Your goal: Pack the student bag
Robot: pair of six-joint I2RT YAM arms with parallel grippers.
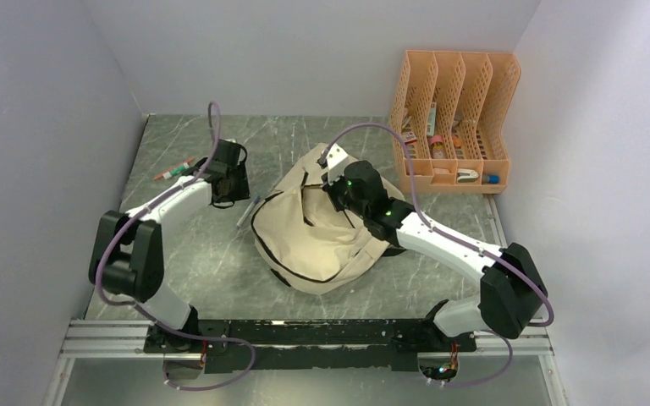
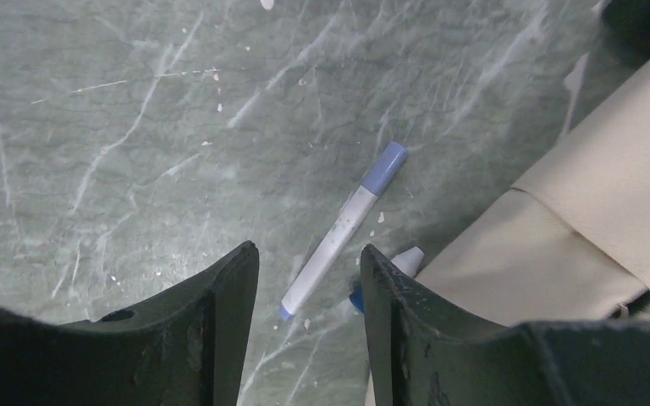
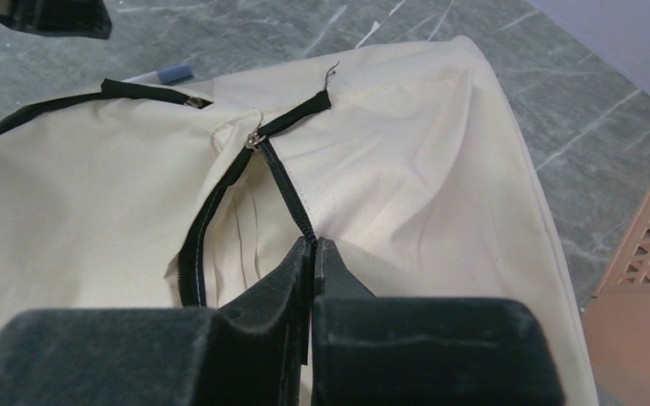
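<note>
The cream bag [image 1: 313,237] lies on the table with its black-zippered mouth partly open. My right gripper is shut on the black zipper strip [image 3: 288,186] at its edge. A white pen with blue ends [image 2: 338,233] rests on the table left of the bag. In the left wrist view it runs below the gap between the spread fingers of my open left gripper, which holds nothing. Partly hidden behind one finger is a small white and blue piece [image 2: 406,260], close to the bag's side.
An orange and green pen-like item [image 1: 173,169] lies at the table's far left. The peach organizer [image 1: 495,127] stands at the back right, with several small items in its compartments. Table space is bare in front of the left arm.
</note>
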